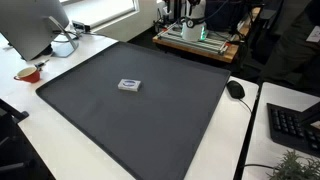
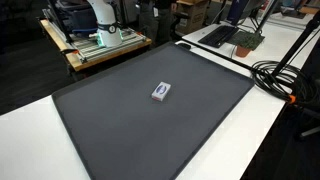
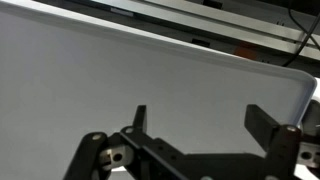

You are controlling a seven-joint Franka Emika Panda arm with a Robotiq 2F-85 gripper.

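Note:
A small white box with a blue oval label (image 1: 129, 85) lies flat and alone on the dark grey mat (image 1: 95, 120). In exterior view 2 the same box (image 2: 161, 91) rests a little above the middle of the mat. My gripper is open in the wrist view, its two dark fingers wide apart with only bare grey surface between them. The box does not appear in that view. Neither exterior view shows the gripper's fingers clearly; a white part of the robot (image 1: 194, 24) stands beyond the mat's far edge.
Around the box the mat is clear. Off its edges lie a red cup (image 1: 29, 74), a black mouse (image 1: 235, 90), a keyboard (image 1: 292, 128) and a plant (image 1: 296, 166). A coil of black cable (image 2: 283, 80) sits at the right in exterior view 2.

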